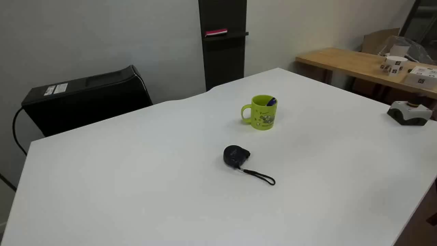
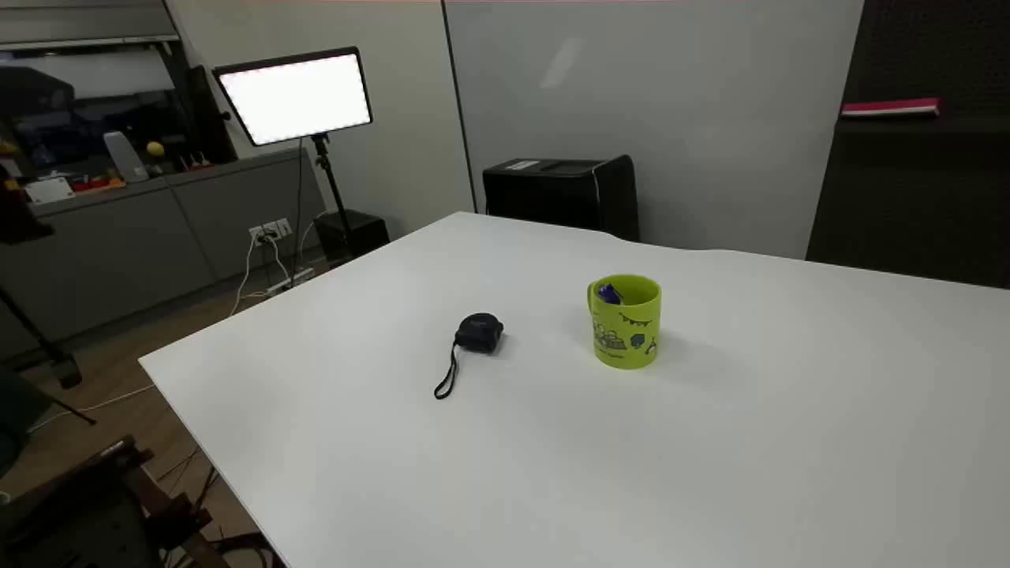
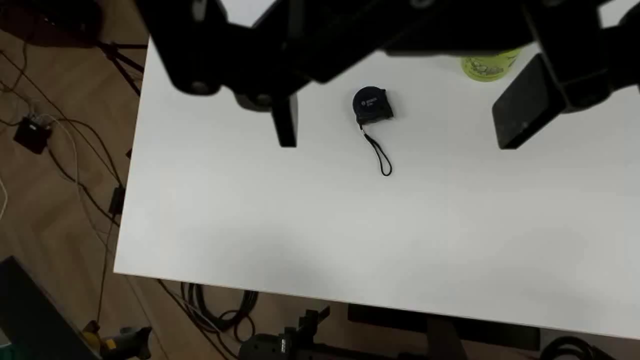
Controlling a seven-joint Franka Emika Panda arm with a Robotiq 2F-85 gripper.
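Note:
On the white table lies a black tape measure [image 1: 235, 155] with a thin wrist strap looped out from one corner. A yellow-green mug [image 1: 261, 117] with printed drawings stands upright near it, and a small dark blue object [image 1: 271, 101] pokes up inside its rim. High above the table, my gripper is open, its fingers wide apart and nothing between them. The tape measure [image 3: 372, 104] appears well below, within the gap between the fingers. Only the lower part of the mug [image 3: 489, 66] shows in the wrist view, the gripper body covering the rest. Neither exterior view includes the gripper.
The white table [image 2: 805, 445] is otherwise mostly bare. At its far right edge sits a grey and black switch box [image 1: 410, 112]. Beyond the back edge stands a black case [image 1: 88, 98]. A lit panel lamp [image 2: 298, 96] rises on a stand behind the left edge.

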